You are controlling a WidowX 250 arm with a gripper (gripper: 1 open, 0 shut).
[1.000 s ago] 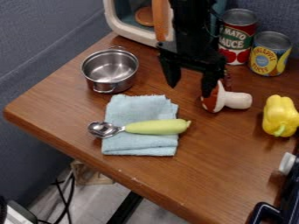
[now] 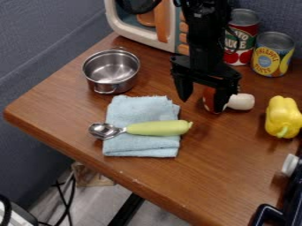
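The black gripper (image 2: pixel 203 88) hangs low over the right middle of the table, its fingers spread apart above a small red-and-white object (image 2: pixel 236 102), like a toy mushroom, lying on its side and partly hidden by a finger. Left of them, a yellow-green-handled scoop (image 2: pixel 154 128) lies on a folded light blue cloth (image 2: pixel 141 151).
A steel pot (image 2: pixel 111 71) sits at the back left. A tomato sauce can (image 2: pixel 237 40), a yellow-labelled can (image 2: pixel 270 55) and a toy oven stand at the back. A yellow pepper (image 2: pixel 282 117) is at the right. The left front of the table (image 2: pixel 53 110) is clear.
The gripper has come down a little toward the red-and-white object and now hides more of it.
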